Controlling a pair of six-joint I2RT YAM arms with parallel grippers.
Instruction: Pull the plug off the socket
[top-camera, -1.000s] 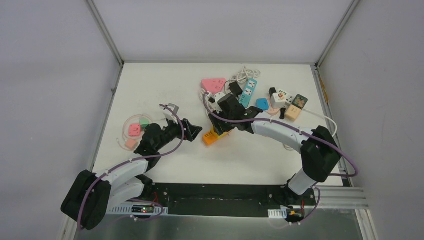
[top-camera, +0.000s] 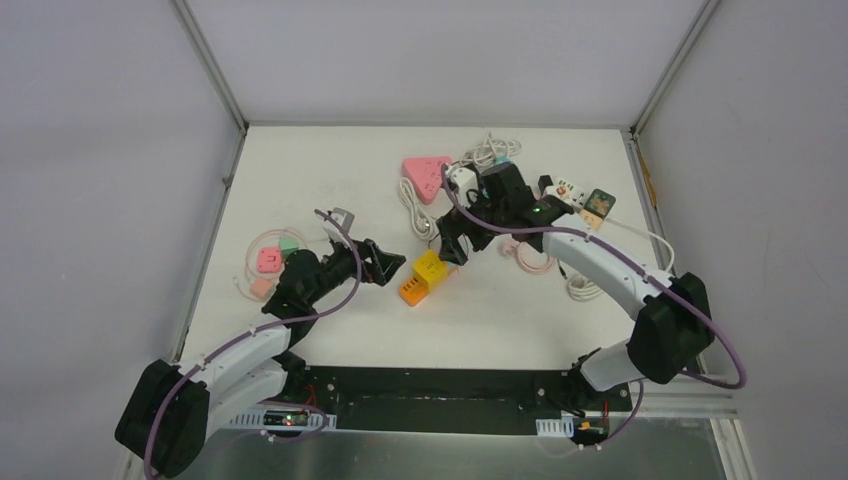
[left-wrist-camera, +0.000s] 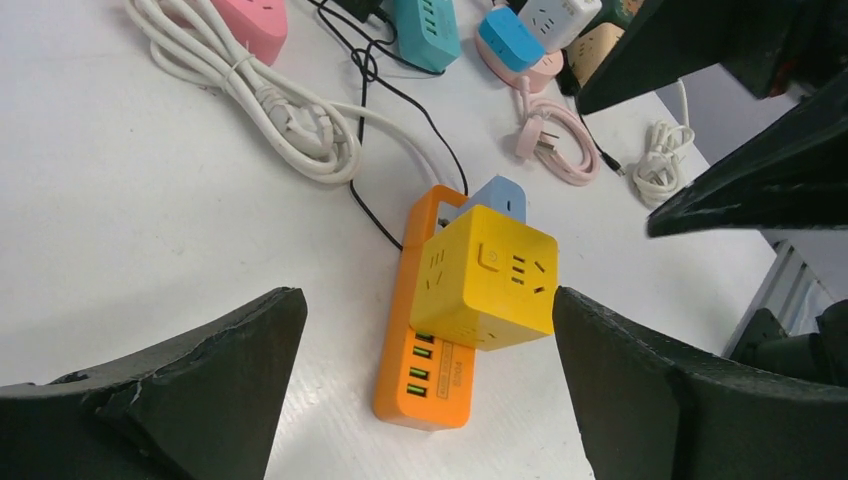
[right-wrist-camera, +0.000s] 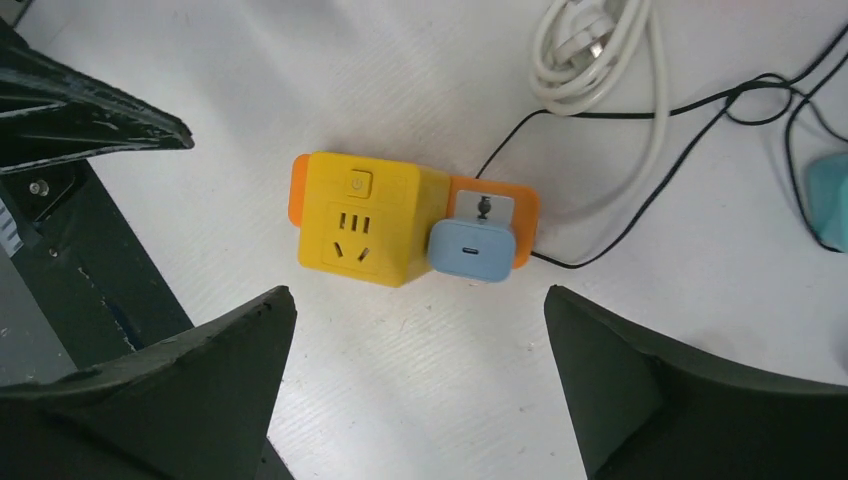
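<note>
An orange power strip (left-wrist-camera: 425, 378) lies on the table between my two arms. A yellow cube-shaped plug (left-wrist-camera: 485, 275), with sockets of its own, sits on it. Beside the cube, a blue-grey plug (right-wrist-camera: 472, 250) is seated near the strip's other end. My left gripper (top-camera: 392, 268) stands open to the left of the strip, its fingers apart and clear of the cube. My right gripper (top-camera: 453, 250) is open too, near the strip's far right end; in the right wrist view its fingertips (right-wrist-camera: 275, 310) hold nothing, with both plugs ahead of them.
A white cable coil (left-wrist-camera: 260, 100) and a thin black cord (left-wrist-camera: 365, 195) lie behind the strip. Pink (top-camera: 425, 175) and teal (left-wrist-camera: 425, 35) strips stand farther back. Adapters crowd the right side. Table in front of the strip is clear.
My right gripper has drawn back up and to the right from over the strip, uncovering the yellow cube. The orange strip has turned slightly. My left arm has hardly moved.
</note>
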